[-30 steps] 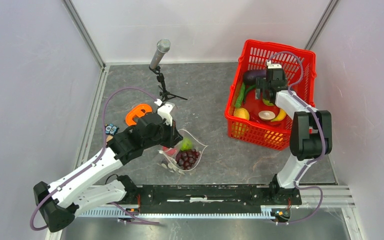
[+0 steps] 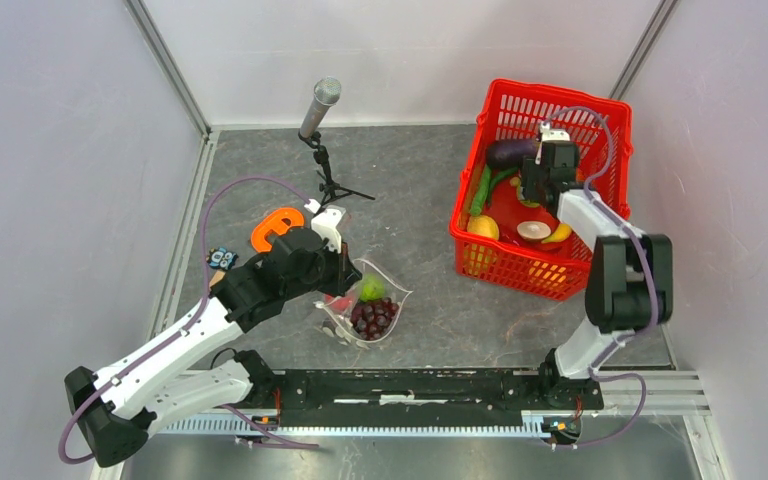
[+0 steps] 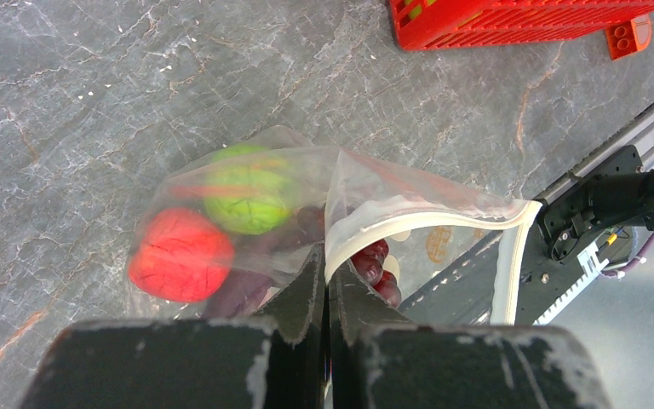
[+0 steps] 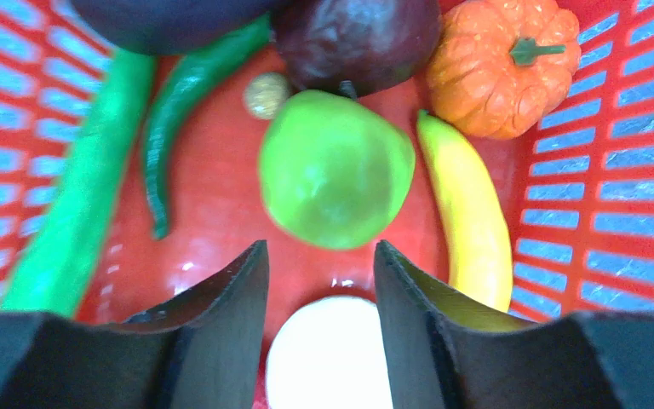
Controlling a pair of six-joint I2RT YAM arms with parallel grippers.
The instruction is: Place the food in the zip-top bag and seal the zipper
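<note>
My left gripper is shut on the rim of the clear zip top bag point(image 2: 387, 286); inside lie a red item point(image 3: 179, 254), a green item point(image 3: 245, 196) and grapes point(image 3: 368, 266). My right gripper is in the red basket point(image 2: 510, 270), open over a green pepper-like item point(image 4: 336, 166). Around it are a banana point(image 4: 468, 213), a small pumpkin point(image 4: 502, 68), an eggplant point(image 4: 170, 17), a dark purple item point(image 4: 358, 38), a long green vegetable point(image 4: 77, 187), a green chili point(image 4: 179, 111) and a white round item point(image 4: 328, 358).
A microphone on a tripod point(image 2: 322, 100) stands at the back. An orange item point(image 2: 265, 230) and a small blue patterned item point(image 2: 222, 258) lie behind the left arm. The table between bag and basket is clear.
My right arm has shifted slightly within the basket, its wrist now a little further right than about a second ago. The left arm and bag are almost unchanged.
</note>
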